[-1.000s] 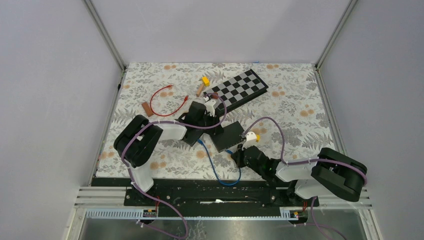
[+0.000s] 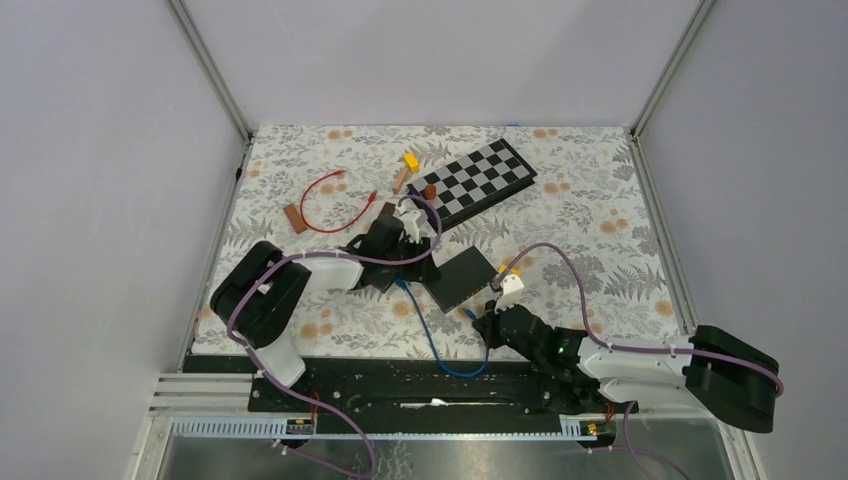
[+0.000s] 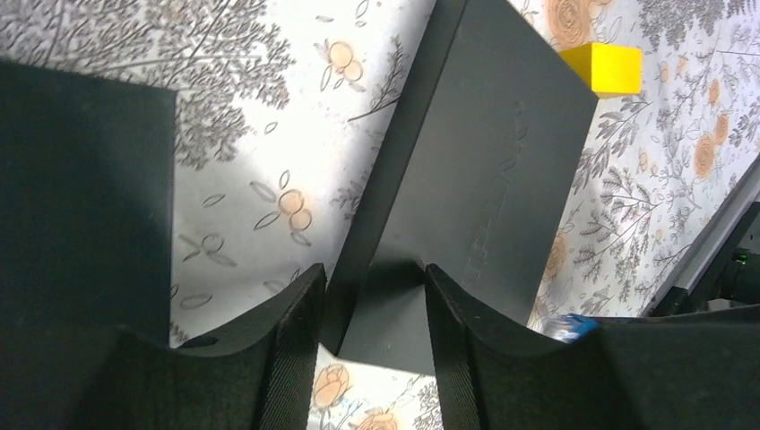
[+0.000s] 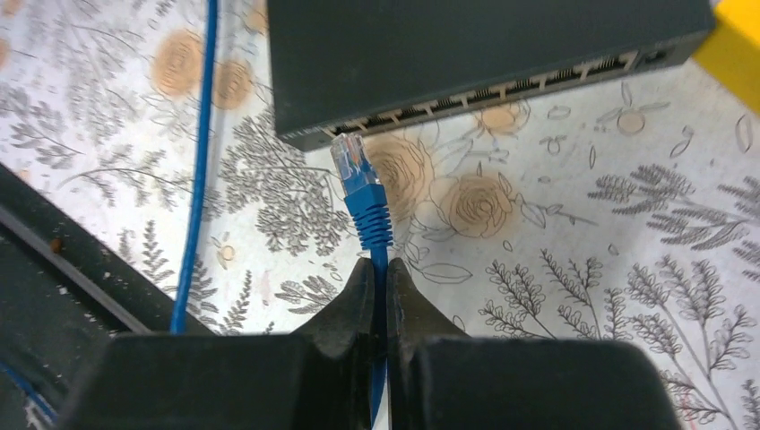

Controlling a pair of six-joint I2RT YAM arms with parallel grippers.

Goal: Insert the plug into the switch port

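Note:
The black switch (image 2: 461, 277) lies mid-table; its row of ports (image 4: 502, 94) faces my right gripper in the right wrist view. My right gripper is shut on the blue cable, whose clear plug (image 4: 353, 163) points at the leftmost ports from just in front; whether it touches cannot be told. My left gripper is part open over the switch's left end, its fingertips at that end; whether they grip it is unclear.
A yellow block (image 3: 602, 70) sits beside the switch. A checkerboard (image 2: 473, 178), a red cable (image 2: 305, 210) and wooden pieces lie farther back. A dark flat object (image 3: 76, 206) lies left of the switch.
My right arm has moved right and toward the front edge with the plug. My left arm has drawn slightly left and toward the front edge, and the switch appears turned a little.

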